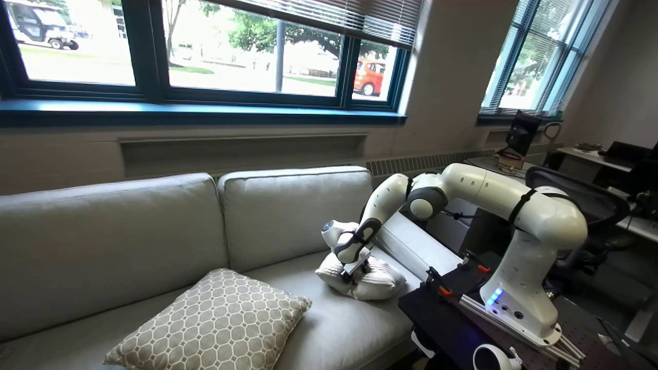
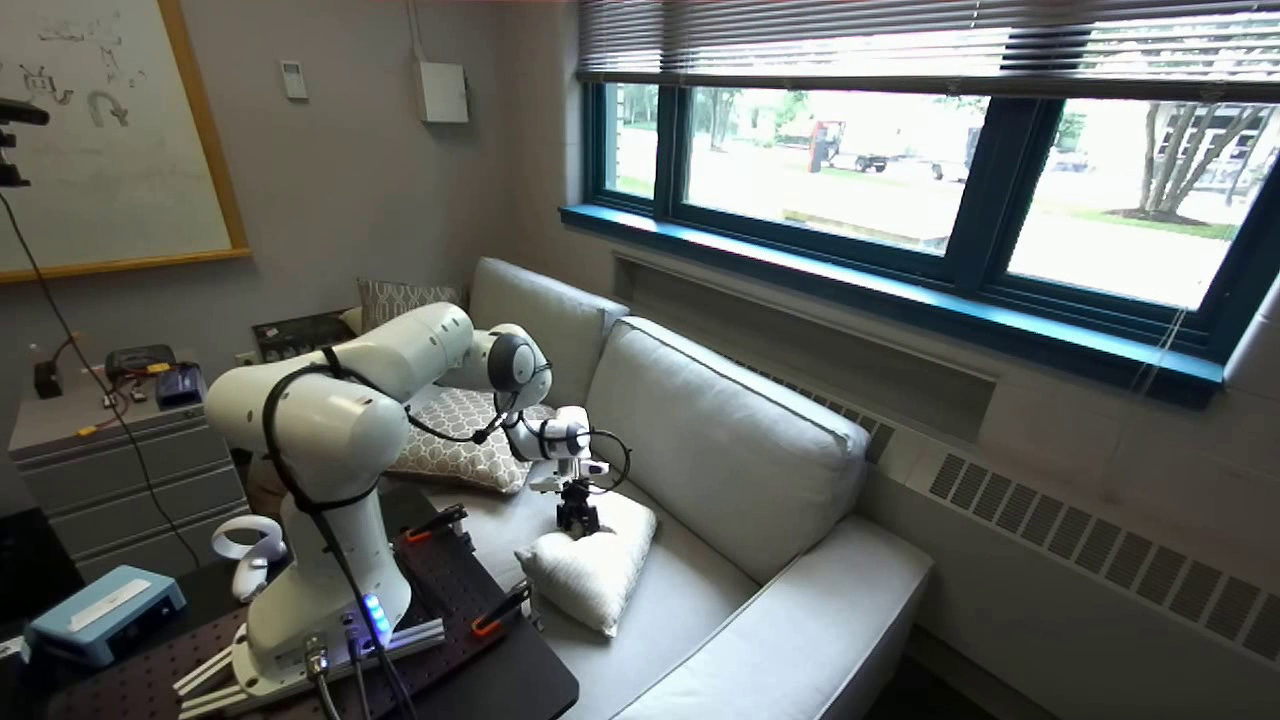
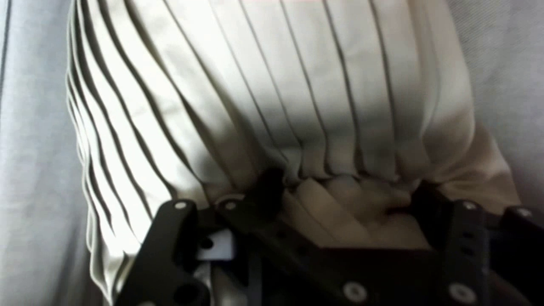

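Note:
A small cream pleated pillow (image 1: 378, 280) lies on the right-hand sofa seat, sagging in the middle under my gripper (image 1: 355, 273). In the second exterior view the same pillow (image 2: 595, 571) has the gripper (image 2: 577, 518) pressed down into its top. Up close in the wrist view, the pleats of the pillow (image 3: 285, 86) fold and bunch between the fingers of the gripper. These fingers stand apart, part open, one on each side of the bunched cloth. Their tips are dark and partly sunk in the fabric.
A larger beige pillow with a honeycomb pattern (image 1: 216, 320) lies to the left on the sofa. Behind the pleated pillow rises a back cushion (image 1: 296, 213), and the sofa armrest (image 2: 792, 612) stands beside it. The robot's dark table (image 1: 425, 308) borders the seat.

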